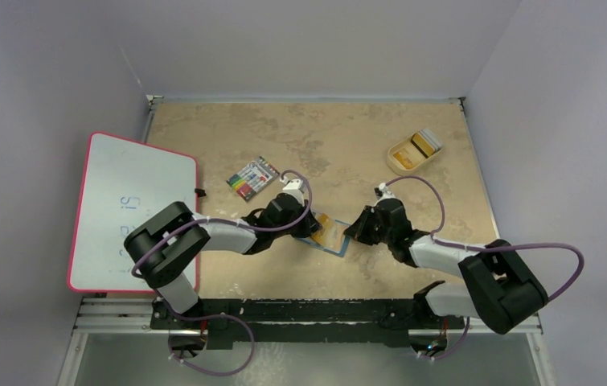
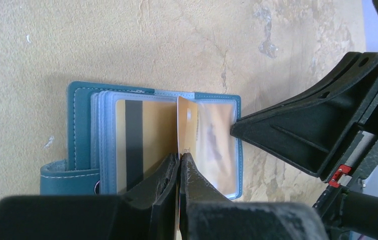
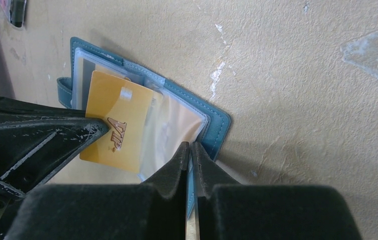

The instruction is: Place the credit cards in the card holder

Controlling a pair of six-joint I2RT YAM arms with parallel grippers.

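The blue card holder (image 2: 84, 130) lies spread on the table between both grippers, with clear sleeves inside. A gold card (image 3: 129, 107) stands tilted over the holder's right-hand sleeve (image 3: 169, 125), part of it seeming to be inside the sleeve. My left gripper is shut on this card, which shows edge-on between its fingers. Another gold card with a dark stripe (image 2: 149, 127) sits in the holder's left-hand sleeve. At the holder's right edge, my right gripper is shut on the border of the sleeve or cover; exactly which layers it pinches is hidden.
A tan tray (image 1: 397, 166) with more cards (image 1: 428, 141) stands at the back right. Behind the left gripper lies a colourful flat pack (image 1: 253, 178), and a whiteboard (image 1: 135, 213) covers the left side. The middle back of the table is clear.
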